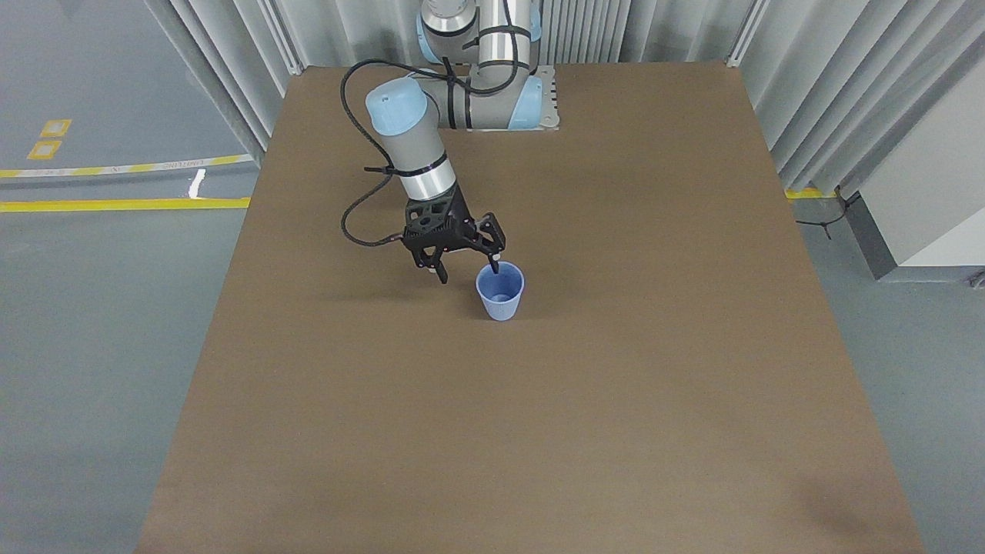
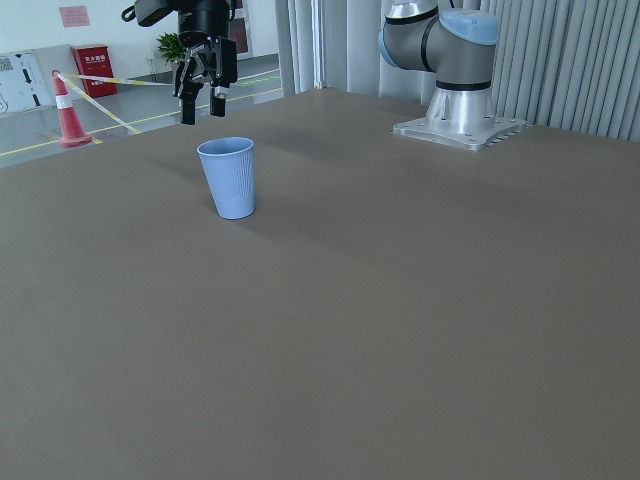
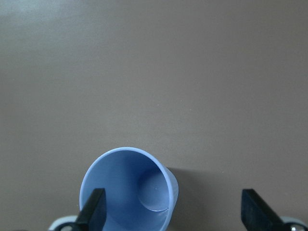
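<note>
A light blue ribbed cup [image 1: 500, 305] stands upright on the brown table [image 1: 646, 369], near its middle. My black gripper [image 1: 471, 271] hangs just above and behind the cup's rim, fingers open and pointing down, nothing held. In the left view the gripper [image 2: 202, 110] is above the cup [image 2: 229, 190], apart from it. In the wrist view the cup [image 3: 129, 183] lies under the left fingertip, its interior empty, while the right fingertip is over bare table.
The table is otherwise clear around the cup. The arm's base [image 2: 460, 125] stands at the back edge, with pale curtains behind. A loose cable loops beside the wrist.
</note>
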